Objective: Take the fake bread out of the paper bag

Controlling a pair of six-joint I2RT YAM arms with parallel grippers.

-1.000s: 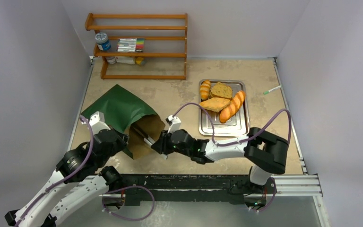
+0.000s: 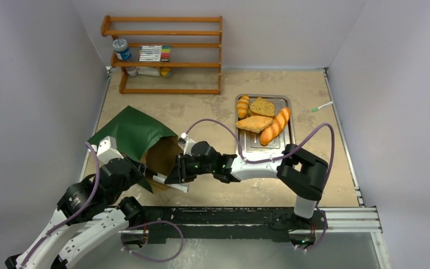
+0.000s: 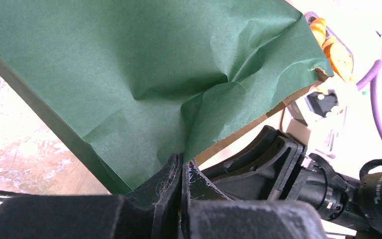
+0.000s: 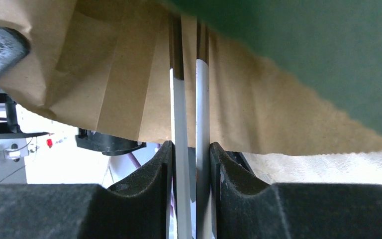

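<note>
The paper bag [image 2: 129, 126], green outside and brown inside, lies on its side at the left, its mouth facing right. My left gripper is shut on the bag's edge, with the green paper pinched between its fingertips. My right gripper [image 2: 173, 176] is at the mouth, holding a pair of tongs, its two long arms [image 4: 202, 109] with dark tips and white lower parts reaching inside, close together. Nothing is visible between those arms. No bread shows inside the bag.
A steel tray [image 2: 257, 145] at the right holds several fake breads [image 2: 274, 126]. A wooden shelf [image 2: 168, 89] with jars and markers stands at the back; a marker [image 2: 322, 106] lies far right.
Both arms and the bag have shifted left in the top view, my right gripper moving further toward the bag's mouth.
</note>
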